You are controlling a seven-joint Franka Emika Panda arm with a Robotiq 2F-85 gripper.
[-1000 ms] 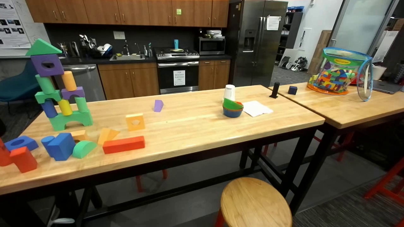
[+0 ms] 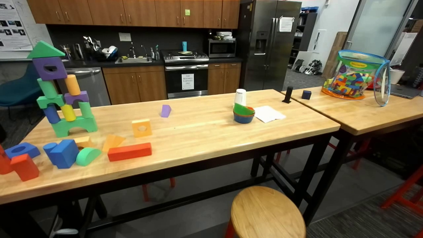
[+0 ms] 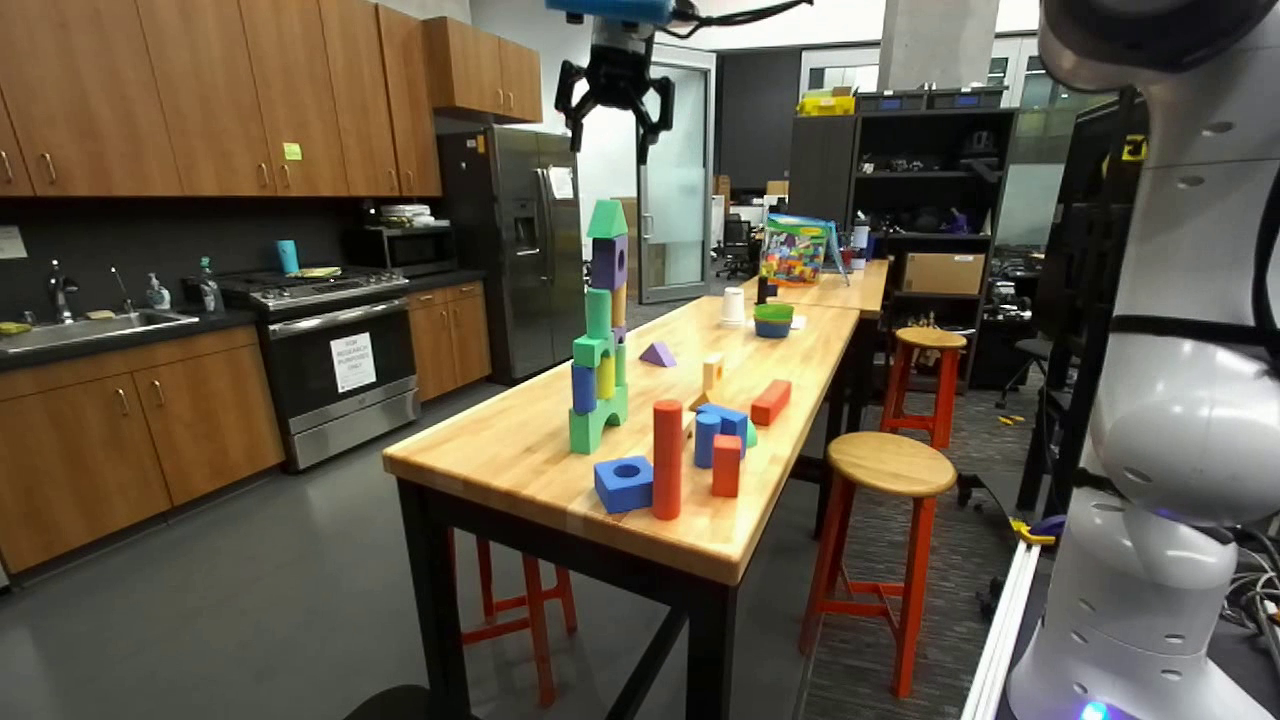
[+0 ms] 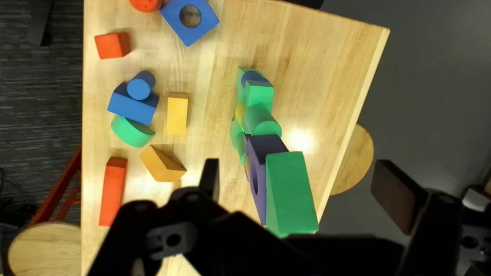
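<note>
My gripper [image 3: 618,130] hangs open above the block tower, clear of its top, with nothing between its fingers. In the wrist view the two fingertips stand wide apart, and the green triangular block [image 4: 290,193] crowning the tower shows between and below them. Beneath that block sits a purple block with a hole [image 2: 49,68]. Lower down come green, orange, yellow and blue pieces, resting on a green arch [image 2: 74,126] at the table's far left. The tower stands upright. Exterior view 1 does not show the gripper.
Loose blocks lie near the tower: a red bar [image 2: 129,152], a blue holed block [image 3: 624,482], a red cylinder [image 3: 667,460] and several others. A purple block [image 2: 165,111] sits apart. Stacked bowls [image 2: 243,114] and a white cup [image 2: 240,97] stand farther right. The table's middle is clear.
</note>
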